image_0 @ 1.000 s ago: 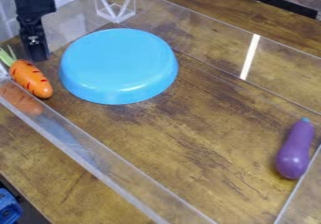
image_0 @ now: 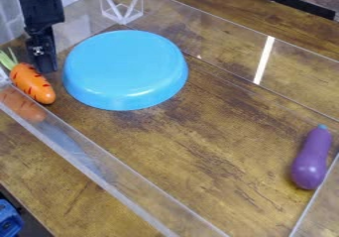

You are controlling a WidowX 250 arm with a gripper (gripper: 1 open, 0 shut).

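Observation:
My black gripper (image_0: 43, 60) hangs at the upper left, its tip low over an orange carrot (image_0: 32, 82) with pale green leaves, which lies by the left edge. I cannot tell whether the fingers are open or shut. A light blue disc, like an upturned plate (image_0: 125, 68), rests just right of the carrot. A purple eggplant (image_0: 311, 158) lies at the right.
Clear plastic walls (image_0: 106, 181) border the wooden floor (image_0: 199, 142), one running diagonally along the lower left. A blue object (image_0: 7, 221) sits at the lower left corner. The middle and upper right of the floor are clear.
The gripper has shifted very slightly down toward the carrot. The carrot, disc and eggplant have not moved.

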